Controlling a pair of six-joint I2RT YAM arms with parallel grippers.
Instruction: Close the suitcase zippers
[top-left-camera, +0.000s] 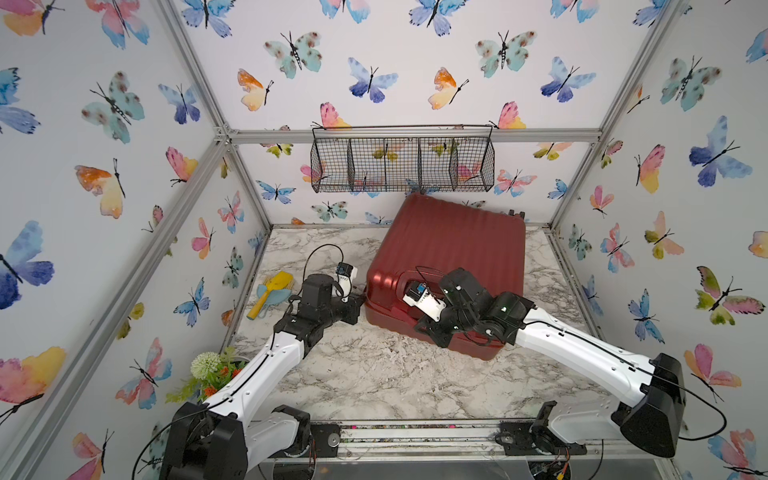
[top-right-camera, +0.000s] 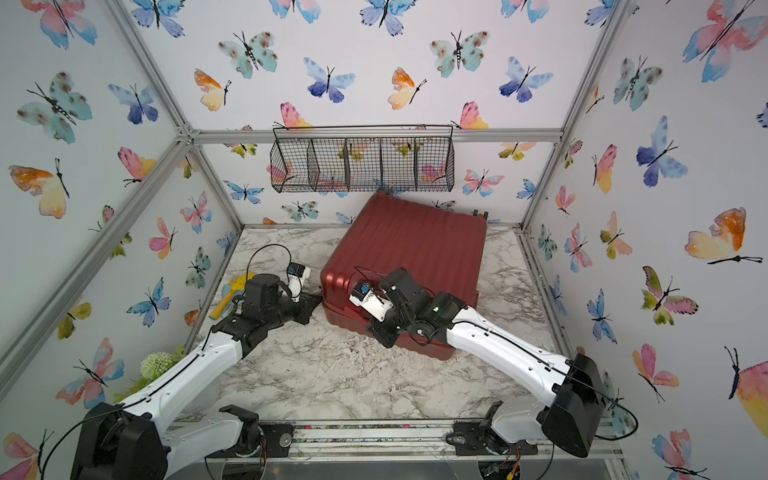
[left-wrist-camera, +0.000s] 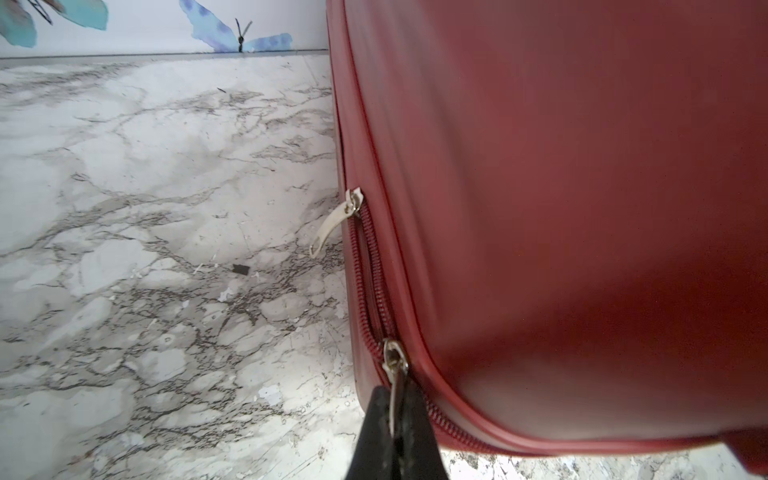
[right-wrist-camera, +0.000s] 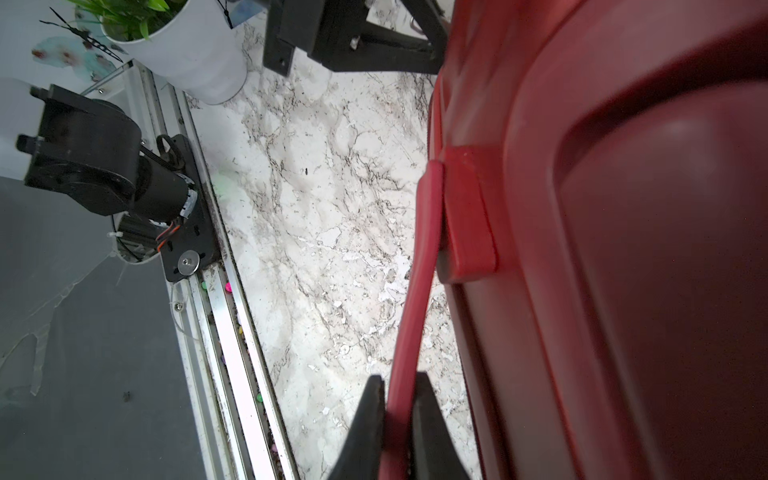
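A red ribbed suitcase (top-left-camera: 456, 232) lies on the marble table. In the left wrist view, two zipper sliders sit on its side seam, an upper slider (left-wrist-camera: 352, 204) with a pale pull and a lower slider (left-wrist-camera: 394, 358). My left gripper is shut at the lower one, the metal pull running between its fingertips. My right gripper is shut on a red strap (right-wrist-camera: 420, 240) along the suitcase's front, seen in the right wrist view.
A yellow scoop-like object (top-left-camera: 270, 292) on a blue piece lies at the left. A plant pot (right-wrist-camera: 192, 56) stands near the front left. A wire basket (top-left-camera: 402, 164) hangs at the back. The front of the table is otherwise clear.
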